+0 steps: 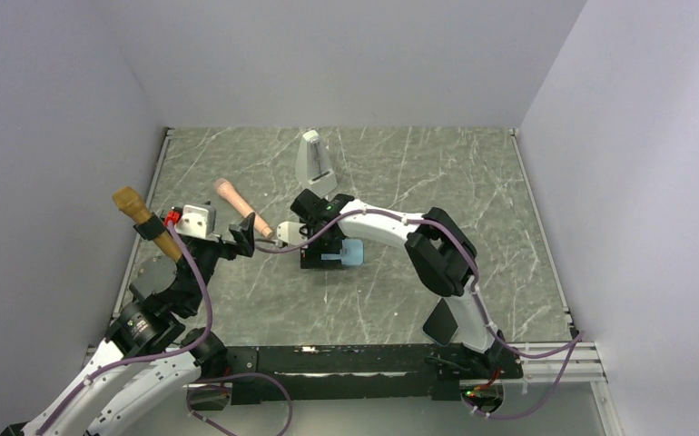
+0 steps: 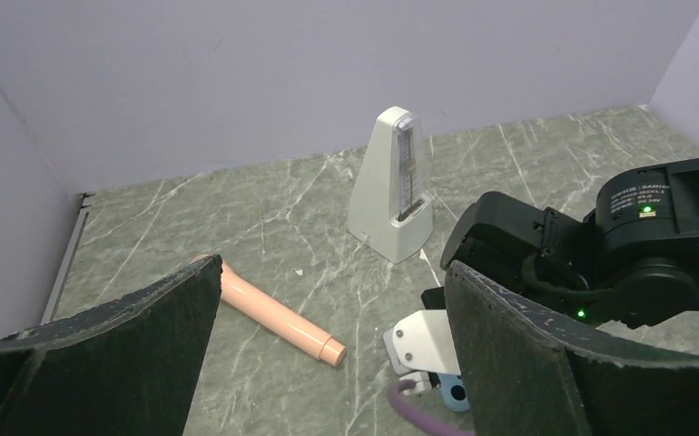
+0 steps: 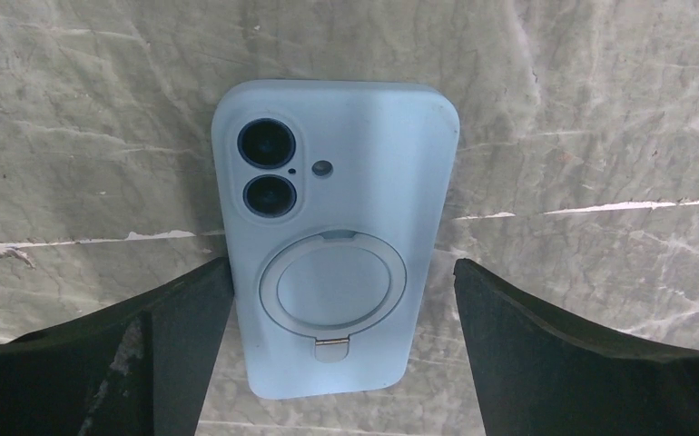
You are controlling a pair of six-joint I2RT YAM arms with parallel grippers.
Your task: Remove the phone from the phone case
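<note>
A light blue phone case (image 3: 341,154) with two camera lenses and a ring stand lies flat on the marble table, mostly hidden under the right arm in the top view (image 1: 351,252). My right gripper is open, its fingers low on either side of the case's lower part, the left finger at its edge. My left gripper is open and empty, raised over the table's left side.
A pink cylinder (image 1: 243,206) lies left of centre, a white metronome (image 1: 314,165) stands at the back, and a black slab (image 1: 440,322) lies front right. The back right is clear.
</note>
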